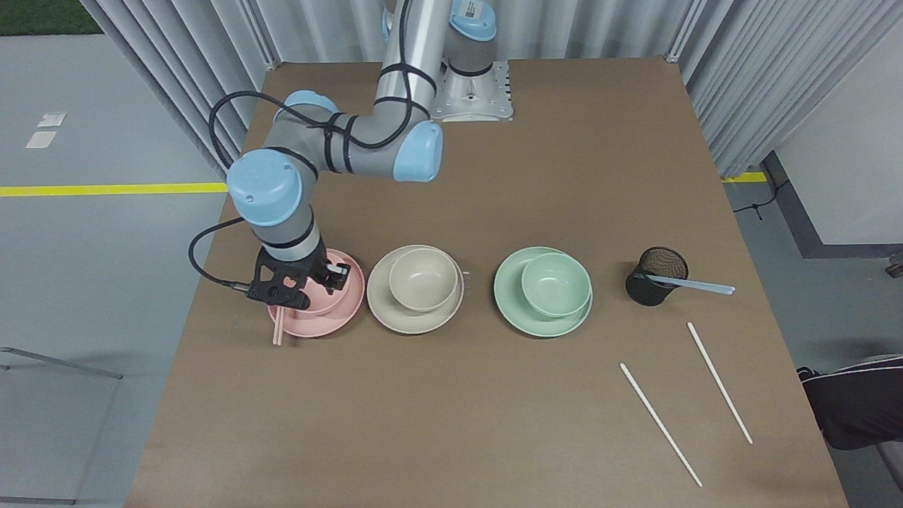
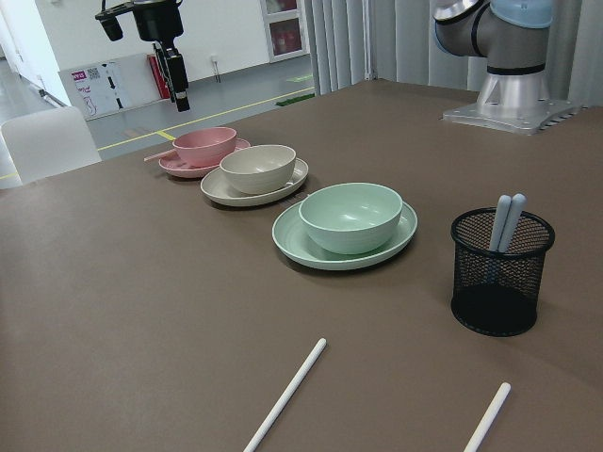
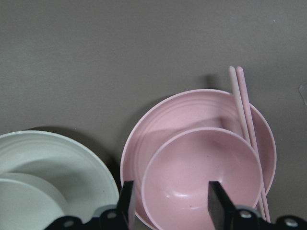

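My gripper hangs open above the pink bowl [image 3: 201, 172] on its pink plate [image 3: 177, 105], its two black fingers apart with nothing between them. Pink chopsticks [image 3: 244, 105] rest on the right side of that plate in the wrist view. A cream bowl [image 1: 422, 279] on a cream plate stands beside it, and a green bowl [image 1: 555, 283] on a green plate is further right. A black mesh cup [image 2: 497, 297] holds light blue chopsticks [image 2: 504, 221].
Two white chopsticks [image 1: 660, 423] lie apart on the front right of the brown table [image 1: 423, 423]. The table's front middle is clear, and the arm's base stands at the back middle.
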